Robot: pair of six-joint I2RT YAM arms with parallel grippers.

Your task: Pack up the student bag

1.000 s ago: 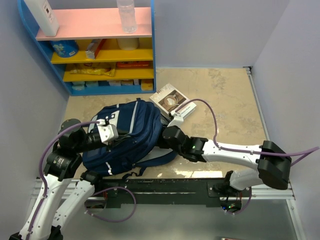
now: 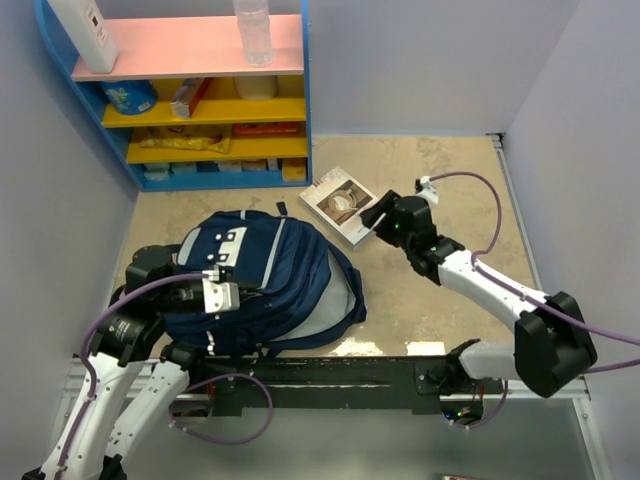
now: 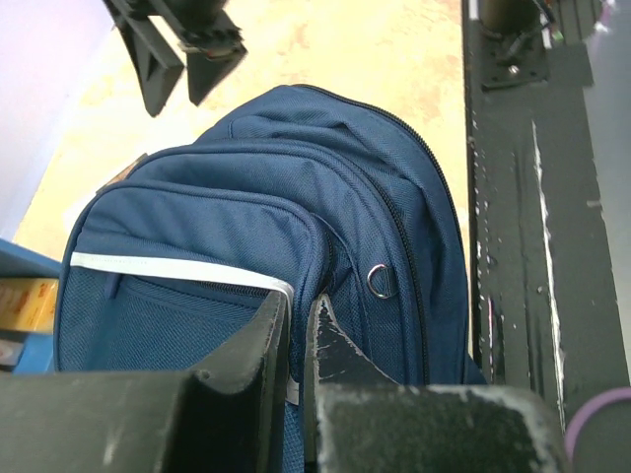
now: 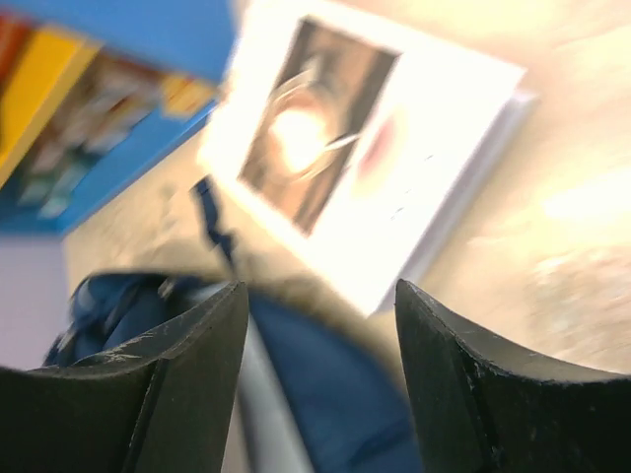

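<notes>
A navy blue backpack (image 2: 235, 260) lies on the table at the left, its light grey inside showing toward the right. My left gripper is shut on a pinch of the backpack's fabric (image 3: 325, 251), beside a white trim strip. To the right of the bag, my right gripper (image 2: 374, 216) hangs open close to a white box (image 2: 325, 190) with a picture on its cover. In the right wrist view the fingers (image 4: 222, 340) stand wide apart with nothing gripped, and the box (image 4: 424, 128) lies flat beyond them. Whatever is deep inside the bag is hidden.
A blue shelf unit with yellow shelves (image 2: 215, 150) stands at the back left. On its pink top are a clear bottle (image 2: 254, 35) and a white bottle (image 2: 92, 35). The table's right side (image 2: 460, 210) is clear.
My right gripper has left the bag's opening and moved right and back toward the box. The bag's right edge now spreads farther right. The left gripper has shifted only slightly.
</notes>
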